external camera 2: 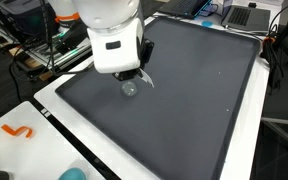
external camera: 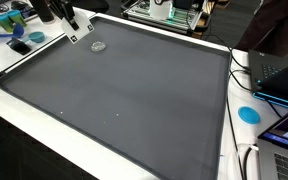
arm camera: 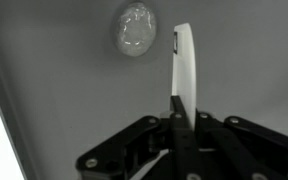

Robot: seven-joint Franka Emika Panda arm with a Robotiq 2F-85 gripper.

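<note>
My gripper is shut on a thin white card (arm camera: 185, 68), seen nearly edge-on in the wrist view, with a small dark mark near its far end. In exterior view 1 the card (external camera: 77, 26) shows its white face with dark marks, above the mat's far left part. Exterior view 2 shows only a white sliver of it beside the black fingers. A clear, rounded, glassy lump (arm camera: 136, 29) lies on the grey mat (external camera: 134, 95), apart from the card. The same lump (external camera 2: 130, 88) appears below the arm in exterior view 2.
Wide bare mat stretches to the right of the lump. Laptops (external camera: 281, 78) and a blue disc (external camera: 249, 115) lie along the right side. An orange piece (external camera 2: 18, 131) rests on the white table. Several small items crowd the far left corner.
</note>
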